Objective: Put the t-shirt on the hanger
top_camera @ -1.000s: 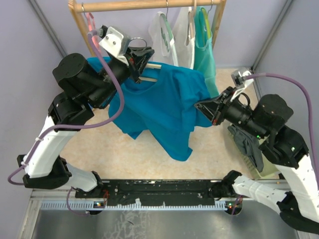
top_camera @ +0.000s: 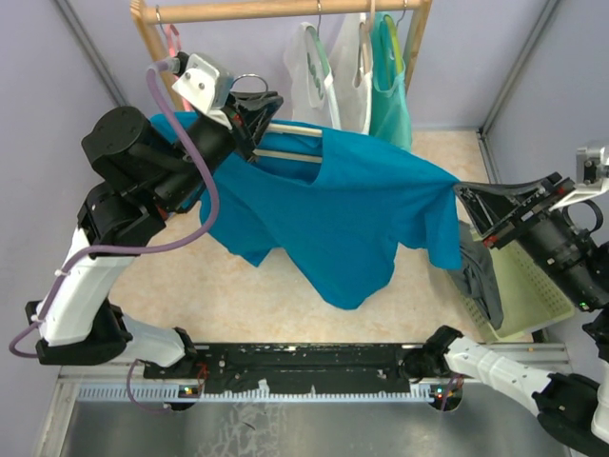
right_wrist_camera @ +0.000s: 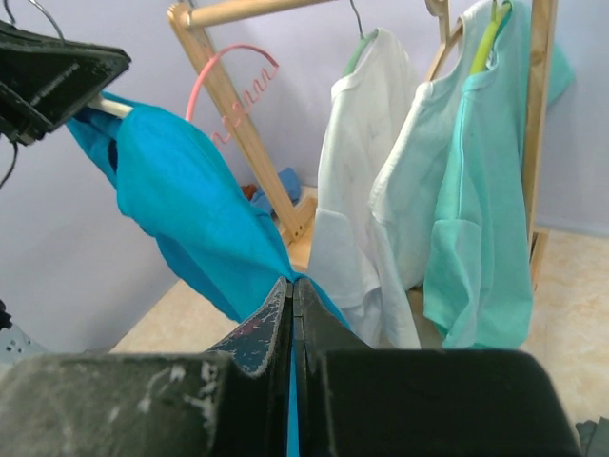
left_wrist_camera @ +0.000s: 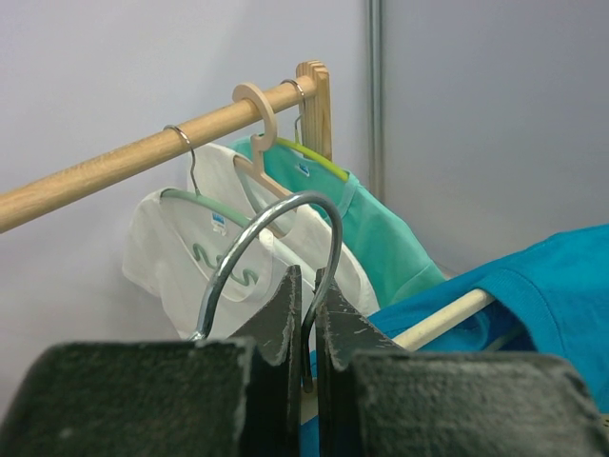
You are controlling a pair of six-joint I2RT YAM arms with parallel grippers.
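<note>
The blue t-shirt [top_camera: 352, 219] hangs in the air between my two grippers, draped over a pale wooden hanger. My left gripper [top_camera: 257, 143] is shut on this hanger, just below its metal hook [left_wrist_camera: 335, 233]. Two bare stretches of the hanger bars [top_camera: 297, 130] show at the shirt's neck opening; their outer ends are hidden inside the cloth. At the shirt's right side, my right gripper [top_camera: 461, 190] is shut on a pinch of blue fabric. The right wrist view shows the shirt [right_wrist_camera: 195, 186] stretched from the left gripper to the right fingertips.
A wooden rack rail [top_camera: 238, 11] at the back carries white and mint-green garments [right_wrist_camera: 476, 219] on hangers, plus a pink hanger [right_wrist_camera: 195, 90]. At the right, a pale green basket [top_camera: 528, 286] holds dark grey cloth [top_camera: 481, 281]. Open floor lies below the shirt.
My right gripper has moved right, drawing the shirt's right side outward. More of the hanger bars now shows at the neck. The left arm has shifted slightly left.
</note>
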